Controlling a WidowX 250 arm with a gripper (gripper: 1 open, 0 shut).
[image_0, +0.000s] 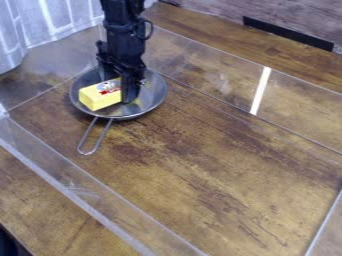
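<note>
A yellow box (96, 98) with a red and white label lies in a dark grey pan (147, 98) at the upper left, whose wire handle points toward me. My black gripper (123, 88) reaches down from the top into the pan, at the box's right end. Its fingertips are dark against the pan, and it looks shut on the box, though the contact is partly hidden.
The wooden table (227, 170) is bare across the middle and right. Clear plastic walls edge it at the left, back and right, and a white tape strip (261, 90) lies at the upper right.
</note>
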